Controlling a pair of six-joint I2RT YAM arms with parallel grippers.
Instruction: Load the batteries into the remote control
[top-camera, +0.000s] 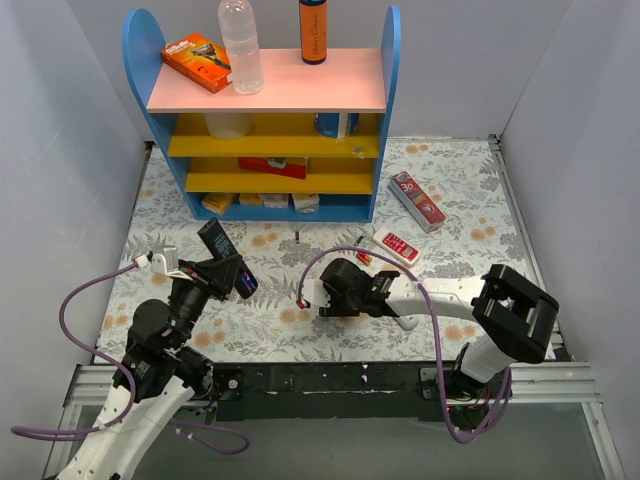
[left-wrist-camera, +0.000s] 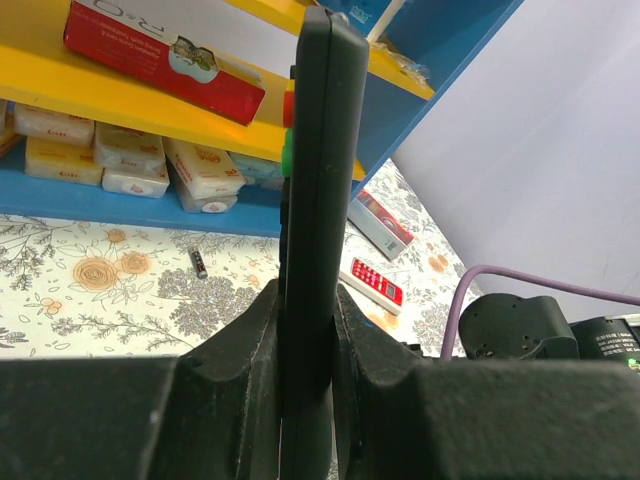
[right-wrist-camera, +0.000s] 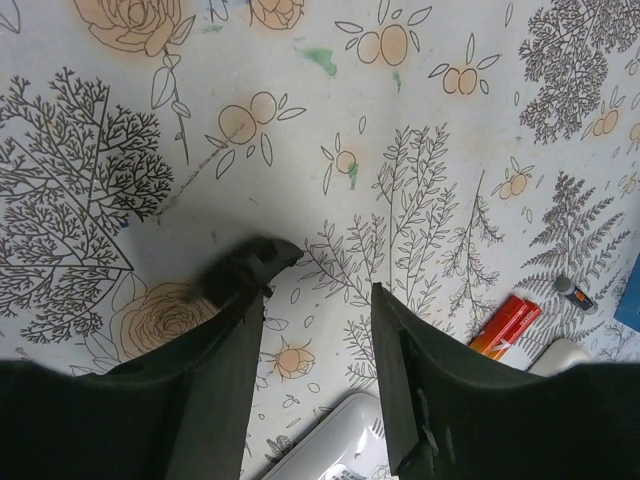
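Note:
My left gripper (top-camera: 224, 272) is shut on a long black remote control (top-camera: 216, 240), held tilted above the table. In the left wrist view the remote (left-wrist-camera: 325, 150) stands edge-on between the fingers. Low over the table's middle, my right gripper is open. A small black piece (right-wrist-camera: 250, 270), blurred, shows beside its left finger, and nothing is clamped. A small dark battery (right-wrist-camera: 575, 294) lies on the table, also seen from the left wrist. The remote's battery compartment cannot be made out.
A white remote (right-wrist-camera: 340, 445) lies near the right gripper. Farther back are a small red-and-orange item (right-wrist-camera: 505, 325), a white-and-red device (top-camera: 397, 246) and a red box (top-camera: 417, 202). The blue shelf unit (top-camera: 160, 95) closes off the back. The table's left-middle is clear.

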